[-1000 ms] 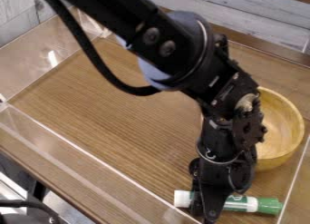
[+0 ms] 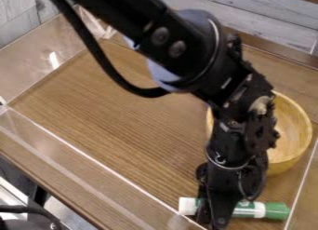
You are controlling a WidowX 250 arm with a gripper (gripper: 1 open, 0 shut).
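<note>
A green tube with a white cap (image 2: 258, 209) lies flat at the front right of the wooden table. My black gripper (image 2: 214, 202) is down over the tube near its white end, shut on it as far as shows; its fingers partly hide the tube. Behind the gripper, a yellow bowl (image 2: 291, 128) is partly hidden by the arm.
The wooden tabletop (image 2: 106, 117) is clear to the left. Clear panels run along its left and front edges. A white plank wall stands at the back, and dark hardware is at the lower left.
The upper arm has shifted slightly to the right. The gripper's tip and the tube are almost where they were.
</note>
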